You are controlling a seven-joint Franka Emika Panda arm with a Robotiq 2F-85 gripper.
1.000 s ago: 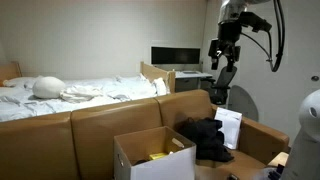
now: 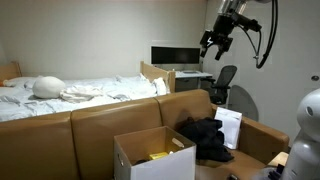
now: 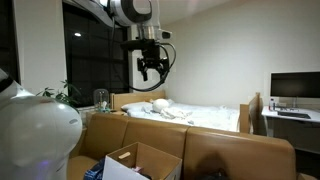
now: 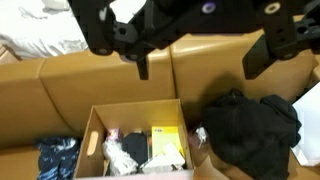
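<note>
High above the sofa hangs my gripper (image 2: 212,50), its fingers well apart and nothing between them. The wrist view looks down past the open fingers (image 4: 258,58) onto a cardboard box (image 4: 95,142). Inside the box are a yellow item (image 4: 170,140), a white plastic bag (image 4: 118,158), a dark item (image 4: 136,147) and some white pieces. A black cloth (image 4: 252,135) lies crumpled to the right of the box. No object is near the fingers.
The brown sofa (image 2: 98,135) stands behind the box, with a bed (image 2: 60,92) beyond it. A white panel (image 2: 229,127) leans at the sofa's right. Dark blue cloth (image 4: 60,157) lies left of the box. The air around the gripper is free.
My arm has shifted slightly: the gripper has risen and swung left in exterior view 1, with its fingers now tilted. The box, cloth and panel have stayed where they were.
</note>
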